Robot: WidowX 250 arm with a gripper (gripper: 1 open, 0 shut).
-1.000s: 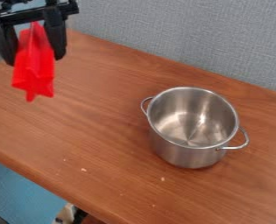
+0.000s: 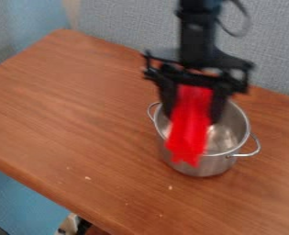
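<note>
My black gripper (image 2: 197, 84) is shut on a red object (image 2: 190, 124), blurred, which hangs upright over the steel pot (image 2: 216, 161) on the right half of the wooden table. The object covers much of the pot's opening, and whether its lower end is inside the rim or in front of it is hard to tell.
The wooden table (image 2: 73, 110) is clear on the left and around the pot. A grey wall (image 2: 122, 18) runs behind it. Below the table's front-left edge is a blue surface (image 2: 18, 207).
My gripper and the red object have swept right from the upper left to over the pot. The pot has stayed in place.
</note>
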